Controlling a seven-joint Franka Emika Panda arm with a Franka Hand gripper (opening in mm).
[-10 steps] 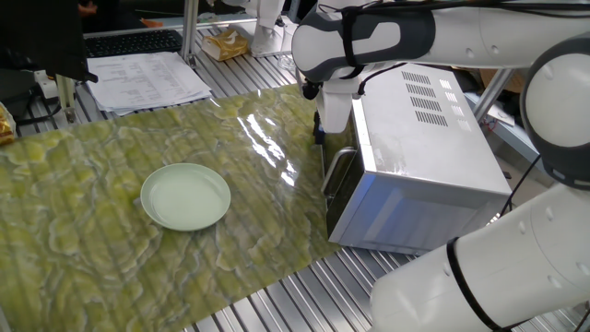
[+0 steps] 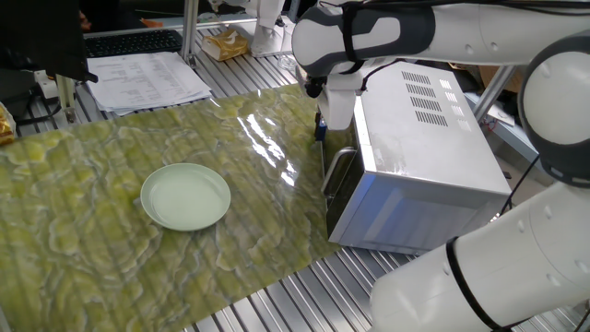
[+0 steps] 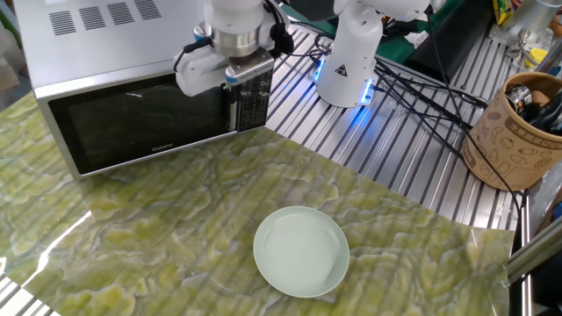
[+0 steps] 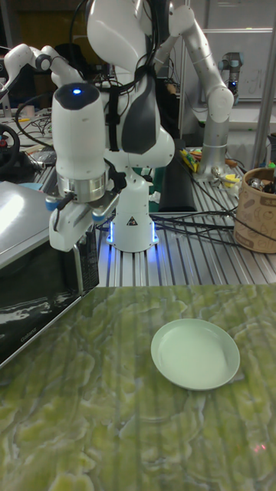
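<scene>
A silver microwave [image 2: 433, 148] with a dark glass door [image 3: 149, 118] stands at the edge of the green marbled mat; its door looks shut. The door's metal handle [image 2: 339, 171] sticks out from the front. My gripper [image 2: 320, 129] points down at the front of the microwave, beyond the handle in exterior view 1. In exterior view 2 the white hand overlaps the door's upper right part, and its fingers are hidden. Whether the fingers are apart or touch the door cannot be made out. A pale green plate [image 3: 301, 252] lies on the mat, empty and apart from the gripper.
Papers [image 2: 147, 81] and a keyboard [image 2: 134, 42] lie beyond the mat. A brown patterned bucket [image 3: 514, 136] with items in it stands by the slatted metal table's far side, with cables nearby. Around the plate the mat [image 4: 90, 409] is clear.
My hand has turned or shifted very slightly by the microwave's front, and a bluish part now shows at its fingers. Microwave and plate have stayed put.
</scene>
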